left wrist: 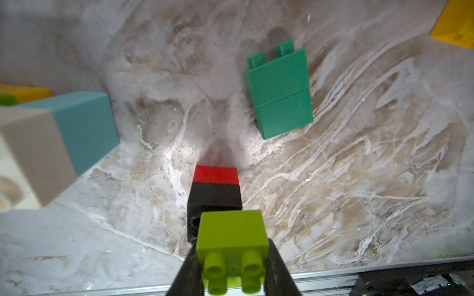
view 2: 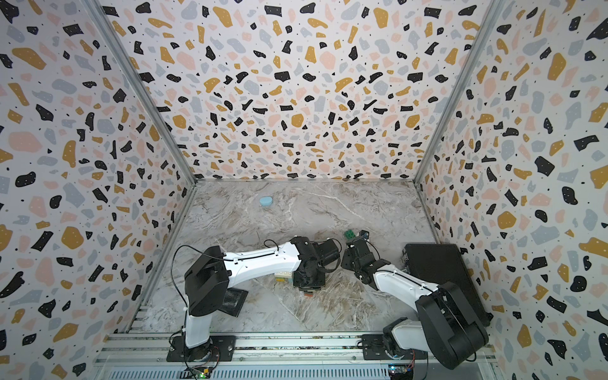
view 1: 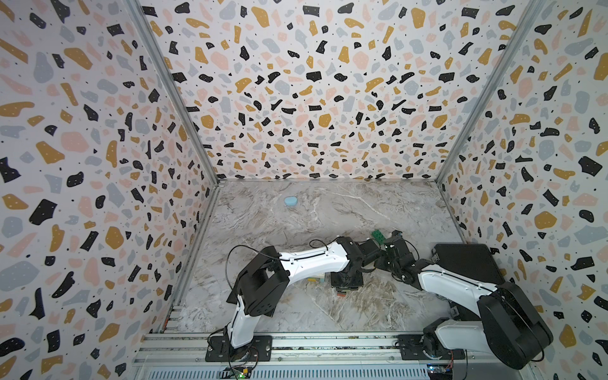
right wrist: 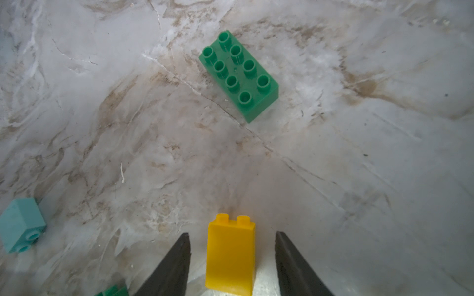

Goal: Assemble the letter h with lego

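Observation:
A lime green brick (left wrist: 232, 231) is gripped by my left gripper, its studs pointing toward the camera. Behind it, in the left wrist view, a black brick (left wrist: 213, 196) and a red brick (left wrist: 215, 174) sit together on the table, partly covered by the lime one. My right gripper stands open, one finger on either side of a yellow brick (right wrist: 230, 259). Gaps show between that brick and both fingers. A green brick (right wrist: 239, 74) with its studs up lies farther off.
Another green brick (left wrist: 281, 93) lies on its side on the table. A white brick (left wrist: 37, 153) adjoins a light blue one (left wrist: 84, 125) at the left. A blue piece (view 1: 290, 200) rests at the back, where the table is largely clear. A black case (view 1: 468, 262) stands at right.

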